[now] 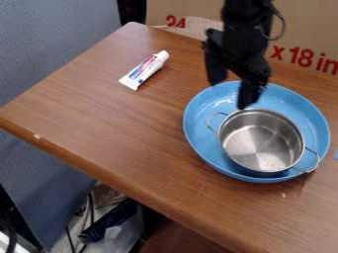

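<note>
My gripper (231,87) hangs in the upper right, dark and blurred, its fingers over the back part of a blue plate (207,142), above a steel pot (258,143) with two wire handles that sits on that plate. The fingers look spread apart, with nothing visible between them. A white toothpaste tube (144,69) lies on the wooden table, left of my gripper.
A cardboard box (305,38) stands behind the table at the back. The left and front parts of the table (93,119) are clear. Beyond its left edge is a lower area with assorted items.
</note>
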